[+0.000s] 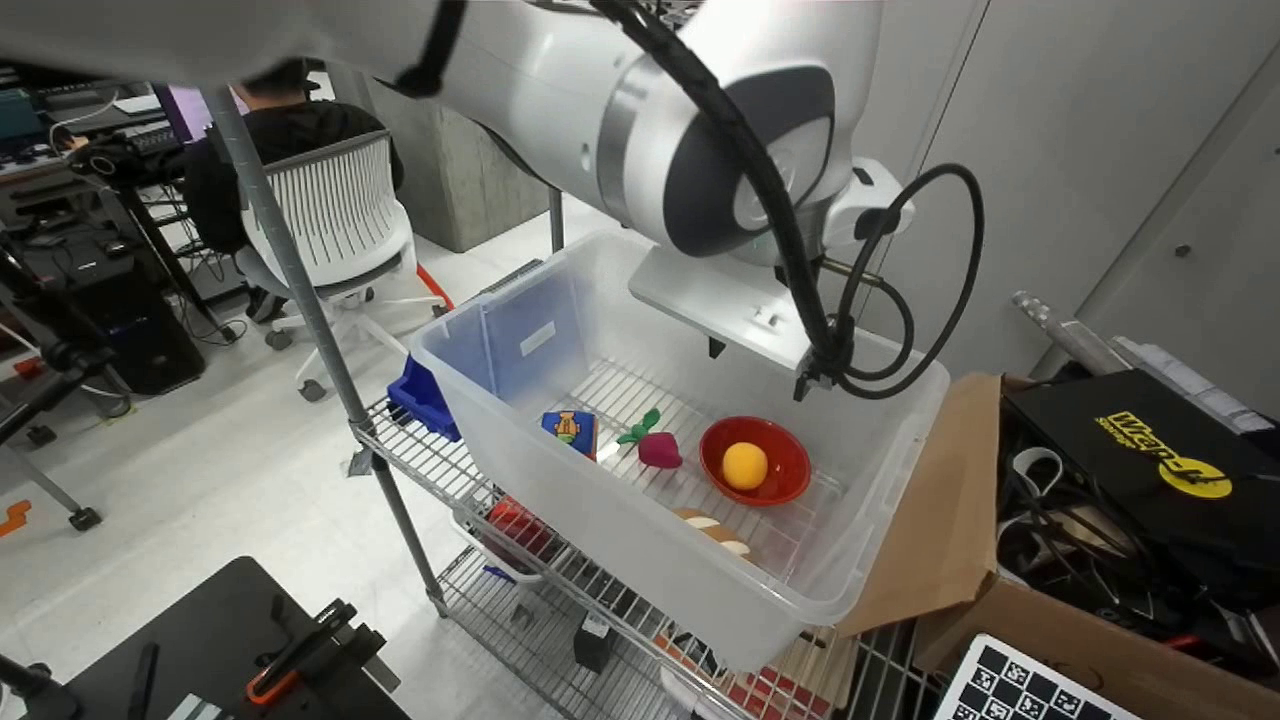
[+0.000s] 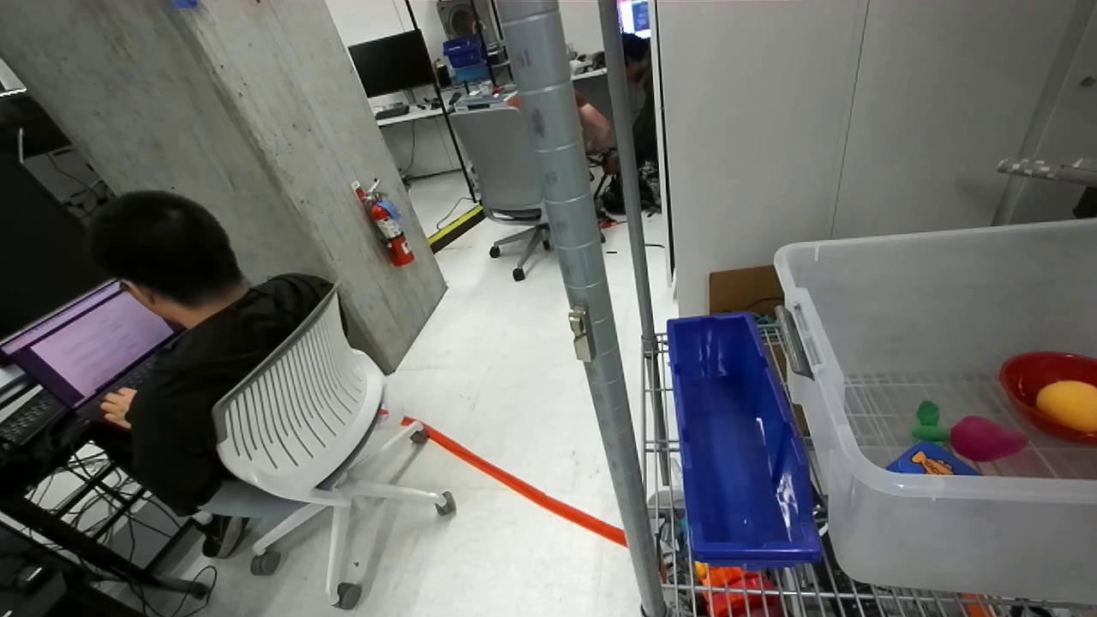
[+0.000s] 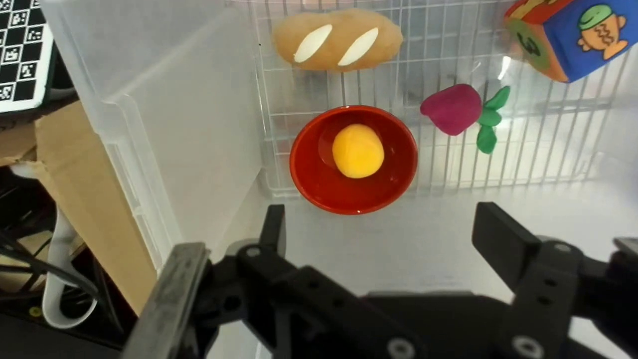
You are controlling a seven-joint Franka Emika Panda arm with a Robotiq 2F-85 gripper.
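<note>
In the wrist view my gripper stands open, its black fingers wide apart and only the bin wall showing between them. Past the fingertips a red bowl (image 3: 311, 173) rests on the bin floor, with a yellow-orange ball (image 3: 357, 150) inside it. Beside the bowl lie a toy bread loaf (image 3: 338, 41), a magenta beet with green leaves (image 3: 452, 109) and a blue printed block (image 3: 589, 39). All of these sit in a translucent bin (image 1: 624, 510). From exterior view 1 the arm reaches over the bin's back side, and its fingers are mostly hidden behind the white mount.
Against the bin's side stands an empty blue tray (image 2: 735, 452) on the wire shelf. A cardboard box (image 1: 942, 504) with cables borders the other side, near a checkered board (image 1: 1020, 684). A metal post (image 2: 581, 236) rises by the shelf. Bin walls surround the objects.
</note>
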